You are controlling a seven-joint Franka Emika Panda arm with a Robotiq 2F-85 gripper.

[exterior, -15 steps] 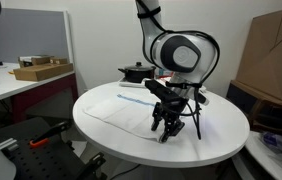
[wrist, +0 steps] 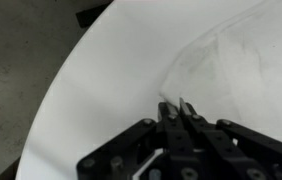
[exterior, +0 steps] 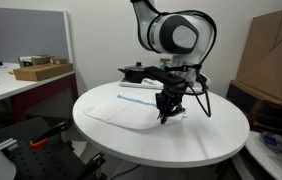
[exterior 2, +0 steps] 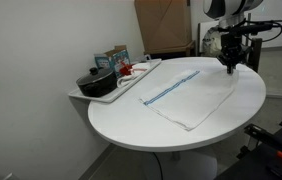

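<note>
A white cloth with a blue stripe (exterior 2: 173, 88) lies spread over the round white table (exterior 2: 121, 125). My gripper is shut on an edge or corner of the cloth (wrist: 216, 75) in the wrist view. Exterior view 1 has the gripper (exterior: 163, 119) low at the cloth's right part, close to the tabletop, and the arm hides some of the cloth behind it. In exterior view 2 the gripper (exterior 2: 230, 70) is at the far right end of the cloth. The pinched part is lifted clear of the table.
A black lidded pot (exterior 2: 96, 80) stands on a white tray (exterior 2: 131, 83) at the table's edge, with a red-and-white item beside it. Bare tabletop (exterior: 216, 135) stretches to the right of the cloth. Cardboard boxes (exterior: 43, 70) sit on a separate surface.
In exterior view 1 my gripper has moved mainly upward, away from the tabletop. The cloth's near right part has come up with it.
</note>
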